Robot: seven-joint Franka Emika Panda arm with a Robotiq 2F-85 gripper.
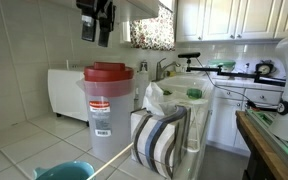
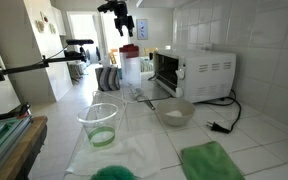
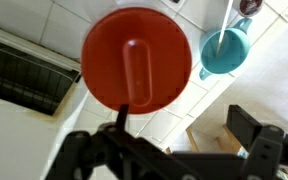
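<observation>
A red lid (image 1: 108,72) sits on top of a tall translucent container (image 1: 111,115) with a white label. From above, in the wrist view, the lid (image 3: 136,60) is a round disc with a raised bar across its middle. My gripper (image 1: 96,32) hangs over the lid, clear of it. Its fingers stand wide apart in the wrist view, with nothing held between them. In exterior view 2 the lid (image 2: 130,49) and container (image 2: 132,72) are small and far off, below the arm.
Beside the container stands a striped box (image 1: 159,140) with white paper in its top. A teal mug (image 3: 224,48) with a stick in it is close by. A white toaster oven (image 2: 193,74), a bowl (image 2: 176,112) and a clear tub (image 2: 101,128) share the counter.
</observation>
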